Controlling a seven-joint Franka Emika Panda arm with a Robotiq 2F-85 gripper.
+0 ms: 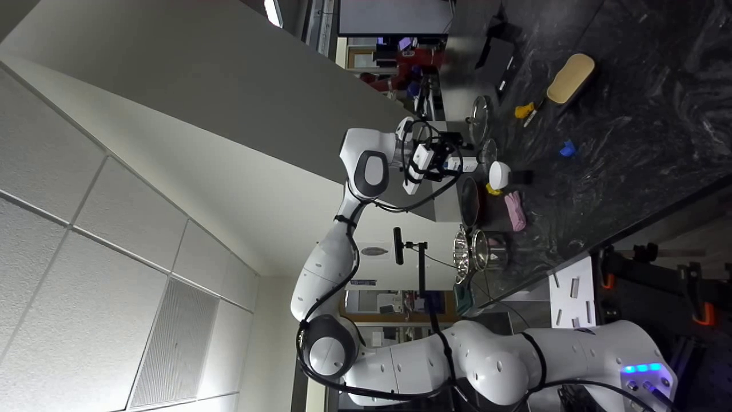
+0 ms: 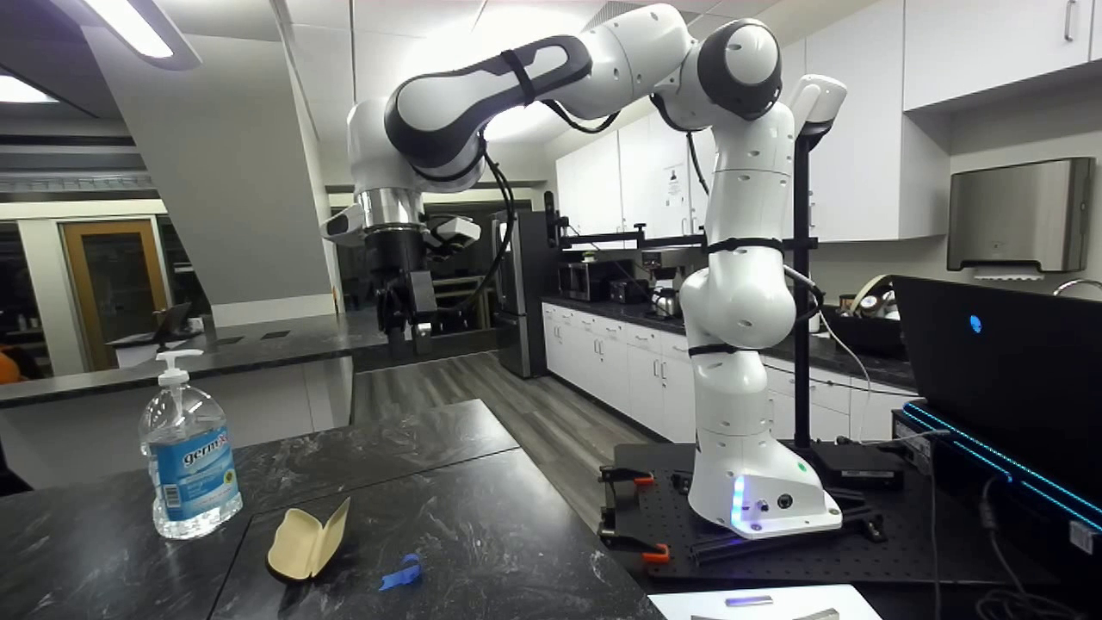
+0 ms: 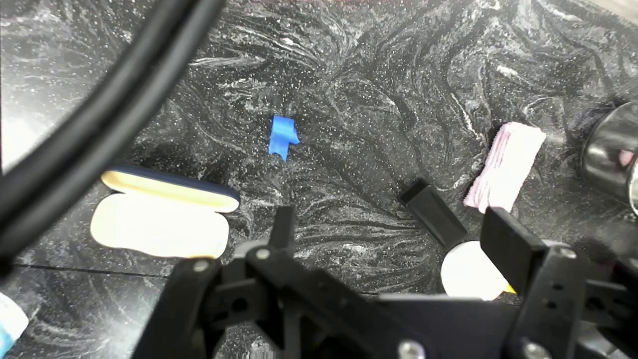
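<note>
My gripper stands open high over the dark marbled table, its two black fingers wide apart and nothing between them. Seen from the wrist, an unfolded glasses case (image 3: 160, 224) with a cream lining lies at the left. A scrap of blue tape (image 3: 281, 137) rests on bare table above the left finger. Close to the right finger are a black rectangular item (image 3: 435, 212) and a white round item (image 3: 471, 272), with a bit of yellow beside it. Further right lies a folded pink cloth (image 3: 507, 165).
A metal pot (image 3: 613, 156) sits at the wrist view's right edge. In the second exterior view a sanitizer bottle (image 2: 193, 455) rises beside the case. Glass lids (image 1: 480, 118) and a dark pan (image 1: 470, 201) are visible in the first exterior view. The table's middle is clear.
</note>
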